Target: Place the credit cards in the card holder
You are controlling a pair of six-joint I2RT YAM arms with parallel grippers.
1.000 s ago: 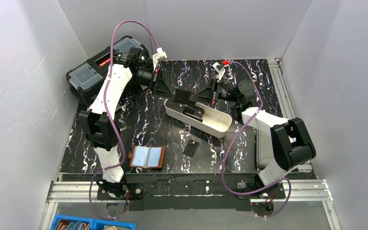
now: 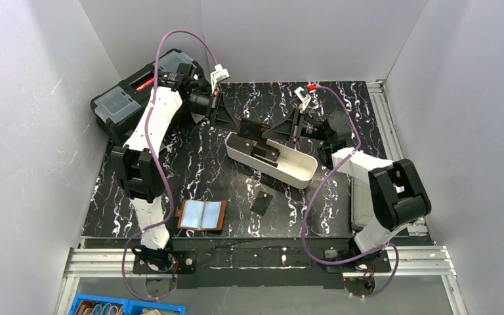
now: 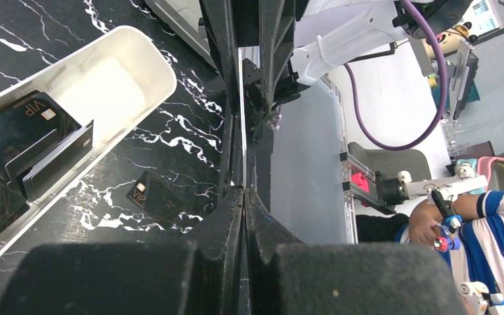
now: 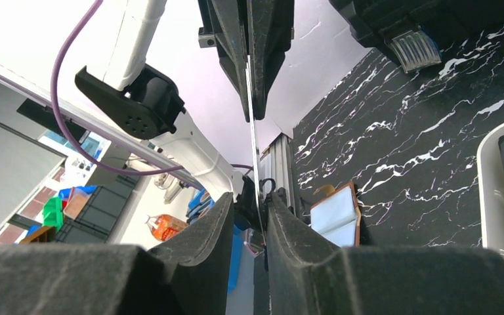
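A dark card point(image 2: 253, 128) hangs upright over the white box point(image 2: 275, 172), between the two grippers. My left gripper is shut on one end of it; the card shows edge-on as a thin pale strip. My right gripper is at the other end, its fingers close about the card; whether it grips is unclear. Black VIP cards point(image 3: 39, 118) lie and stand in the box, and one card point(image 2: 262, 203) lies on the marble table below it. The open brown card holder point(image 2: 201, 214) with clear sleeves lies at the front left.
A black case point(image 2: 115, 105) stands at the back left beside the left arm. Grey walls enclose the back and sides. The marble table is clear between the card holder and the box, apart from the loose card.
My right gripper and wrist have shifted very slightly; the card between the grippers stays over the box. The left arm looks almost still.
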